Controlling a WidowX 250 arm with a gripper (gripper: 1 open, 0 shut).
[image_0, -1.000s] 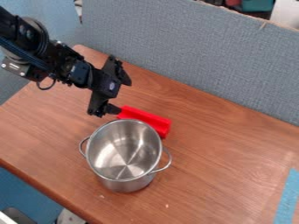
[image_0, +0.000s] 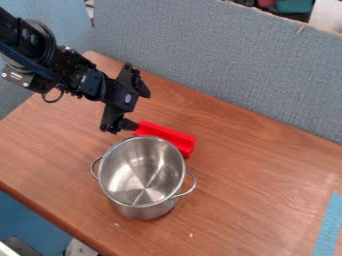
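A black robot arm reaches in from the upper left, its gripper (image_0: 123, 124) near the left end of a red rectangular block lying on the wooden table. The gripper stands open, its fingertips just left of the red object; whether they touch it I cannot tell. A steel pot (image_0: 140, 178) with two side handles sits just in front of the red object, toward the bottom of the view, and looks empty.
The wooden table (image_0: 261, 185) is clear to the right and at the left. A grey padded wall (image_0: 227, 60) runs along the back. A strip of blue tape (image_0: 327, 225) lies at the right edge.
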